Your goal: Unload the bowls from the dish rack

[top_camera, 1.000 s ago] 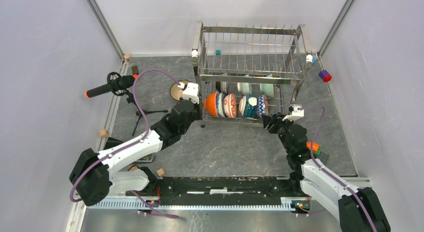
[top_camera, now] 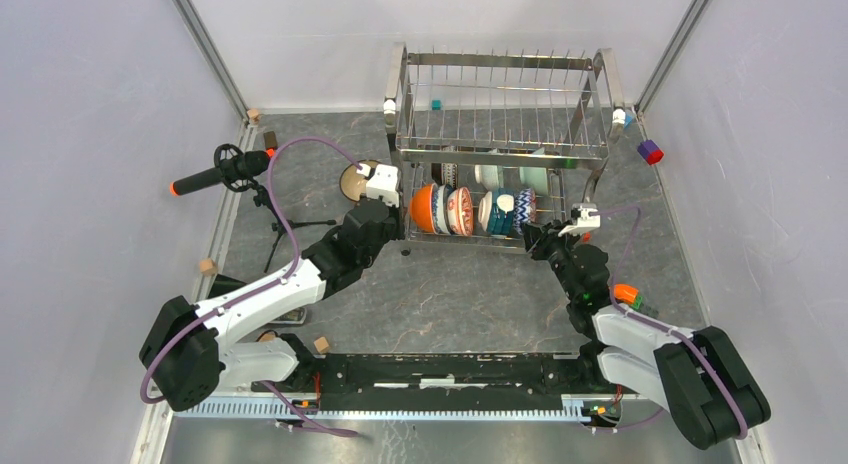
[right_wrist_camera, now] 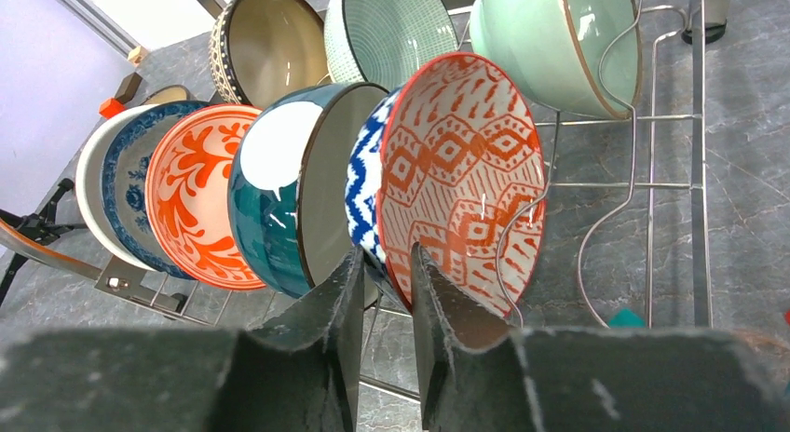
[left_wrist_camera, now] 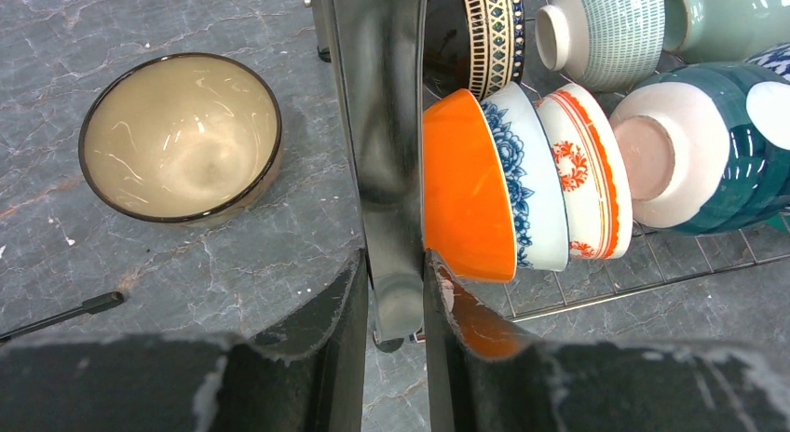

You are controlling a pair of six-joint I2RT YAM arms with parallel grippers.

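The dish rack [top_camera: 500, 164] holds two rows of bowls on its lower level, among them an orange bowl [left_wrist_camera: 466, 190], red-and-white and teal bowls [left_wrist_camera: 708, 162]. My left gripper is shut on the rack's metal side post, left of the orange bowl. My right gripper is at the rim of the red-patterned bowl with blue outside [right_wrist_camera: 466, 171] at the right end of the front row, its fingertips close together around the lower rim; whether they grip it cannot be told.
A beige bowl [left_wrist_camera: 182, 134] stands on the counter left of the rack. A camera stand [top_camera: 240, 169] is at the left. The counter in front of the rack is clear; small toys [top_camera: 628, 294] lie at the right.
My right arm has moved slightly left and forward toward the patterned bowl in the rack. The left arm has stayed still.
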